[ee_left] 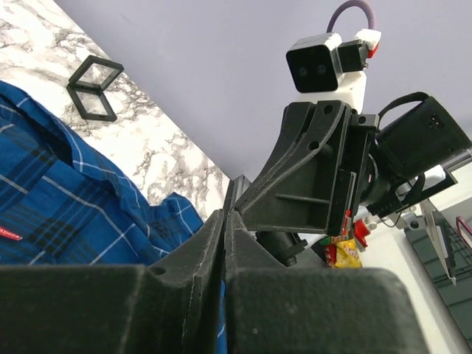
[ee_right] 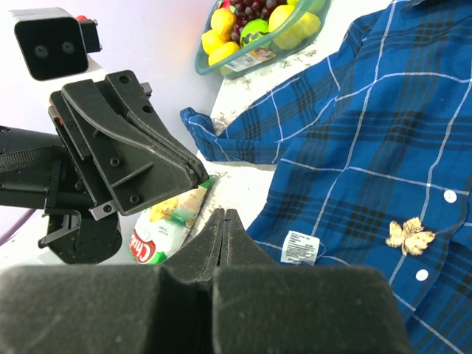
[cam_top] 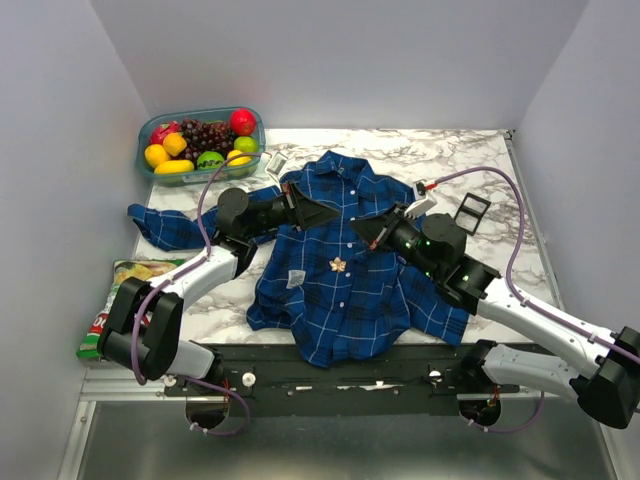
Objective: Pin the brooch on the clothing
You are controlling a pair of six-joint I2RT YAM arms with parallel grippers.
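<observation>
The gold flower-shaped brooch (cam_top: 338,264) lies on the front of the blue plaid shirt (cam_top: 325,310), near its button line. In the right wrist view the brooch (ee_right: 410,237) rests between two white buttons, clear of both grippers. Above the shirt, the tips of my left gripper (cam_top: 338,214) point right; a narrow gap shows between its fingers, with blue cloth visible through it and nothing held. Facing it closely, my right gripper (cam_top: 353,225) is shut, nothing showing between its fingers. Whether the brooch's pin is fastened cannot be seen.
At the back left stands a teal fruit basket (cam_top: 190,178). A snack bag (cam_top: 115,300) lies at the left edge, and a dark square frame (cam_top: 472,212) on the marble at right. The shirt's lower front is free of other objects.
</observation>
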